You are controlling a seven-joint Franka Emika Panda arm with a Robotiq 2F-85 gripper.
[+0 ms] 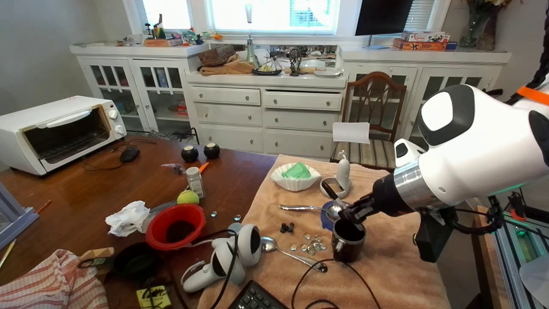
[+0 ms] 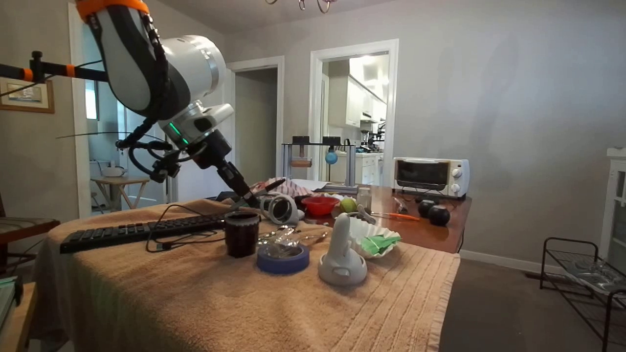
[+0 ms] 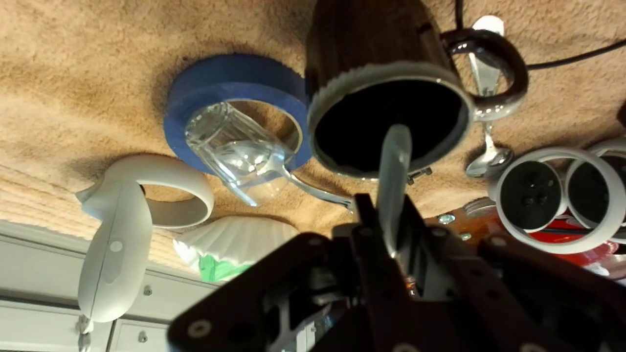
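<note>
My gripper [image 1: 350, 210] is shut on a slim utensil, whose dark handle [image 1: 330, 190] sticks out on the far side in exterior view 1. Its pale, rounded end [image 3: 395, 155] overlaps the opening of a dark brown mug [image 3: 372, 38] in the wrist view. The mug [image 2: 241, 239] stands upright on the towel, and my fingers are close above its rim. I cannot tell whether the utensil's end is inside the mug. Beside the mug lies a blue tape roll [image 3: 234, 76] with a clear glass [image 3: 226, 141] and a spoon on it.
A white controller [image 2: 340, 261] and a white fluted bowl [image 1: 296, 183] with green cloth stand farther back. Glass beads [image 1: 310, 247], a spoon [image 1: 268, 244] and a black cable [image 1: 296, 288] lie near the mug. The towel [image 1: 404, 257] is clear to the right.
</note>
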